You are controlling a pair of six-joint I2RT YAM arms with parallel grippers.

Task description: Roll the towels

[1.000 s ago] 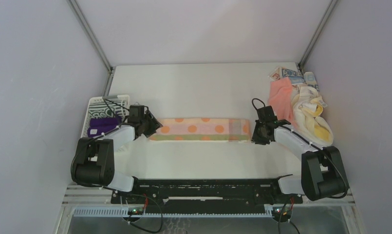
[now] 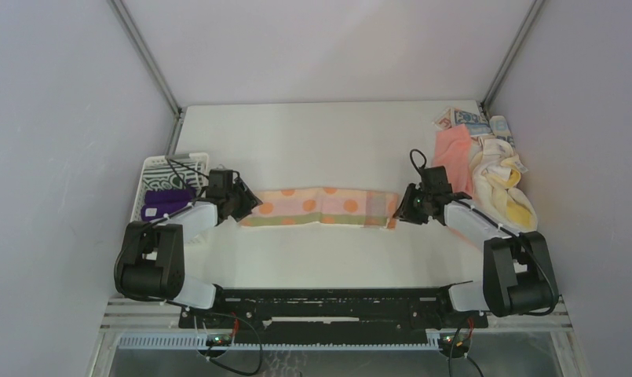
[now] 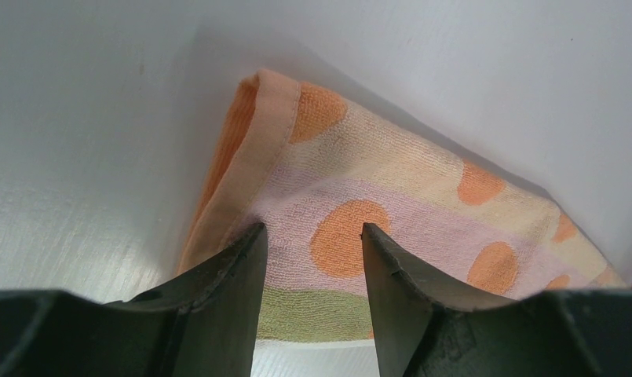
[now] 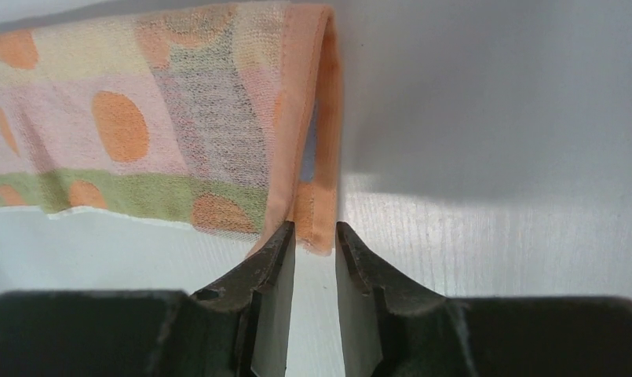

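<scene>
A towel (image 2: pixel 340 206) with peach, pink and green bands and orange dots lies folded into a long strip across the middle of the table. Over its left end stands my left gripper, open, with the towel surface showing between its fingers. At the opposite end, my right gripper is open by a narrow gap. The towel's near right corner (image 4: pixel 316 239) shows between and just beyond its fingertips, and whether they touch it I cannot tell. There the upper orange hem (image 4: pixel 295 118) stands a little apart from the lower layer. A slight ripple crosses the strip's middle.
At the left, a white basket (image 2: pixel 149 169) holds rolled purple towels (image 2: pixel 165 203) behind my left arm. Heaped at the right edge are loose towels, among them a coral one (image 2: pixel 454 157) and a cream-yellow one (image 2: pixel 497 177). The table is bare behind and in front of the strip.
My right gripper has shifted a little left onto the towel's right end. That end has moved slightly left and its edge has skewed; a ripple has appeared mid-strip. The left arm looks unmoved.
</scene>
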